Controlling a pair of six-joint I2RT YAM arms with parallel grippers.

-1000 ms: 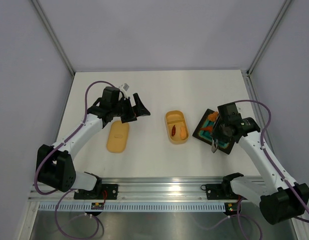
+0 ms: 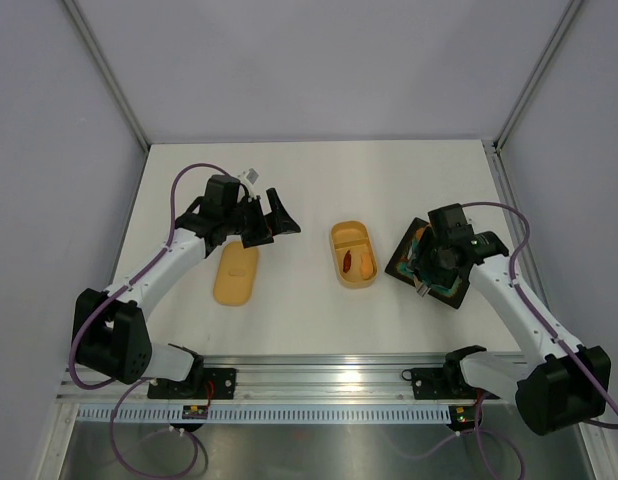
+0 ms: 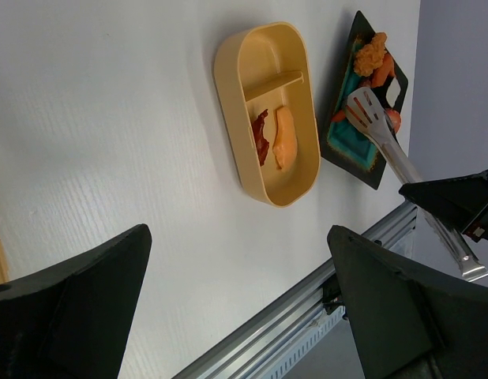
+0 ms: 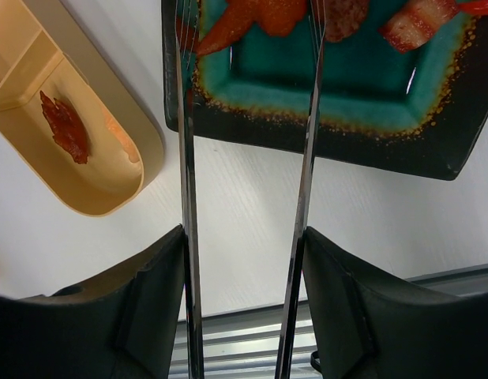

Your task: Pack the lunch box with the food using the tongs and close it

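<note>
A beige two-compartment lunch box point(image 2: 339, 235) holds a dark red piece point(image 4: 66, 130) and an orange-pink piece point(image 3: 285, 138) in its larger compartment. Right of it lies a dark-rimmed teal plate point(image 4: 362, 146) with fried pieces, bacon point(image 4: 418, 20) and other food. My right gripper is over the plate, metal tongs apart around orange fried pieces point(image 4: 275, 9) at its far part. My left gripper point(image 2: 281, 210) stands open above the table, left of the box, empty between its fingers.
A beige lid point(image 2: 236, 275) lies on the table beneath the left arm. The back and front middle of the table are clear. A metal rail point(image 2: 309, 362) runs along the front edge.
My right gripper has shifted slightly left over the plate, its tongs now covering more of the food in the top view. The left arm has stayed nearly still.
</note>
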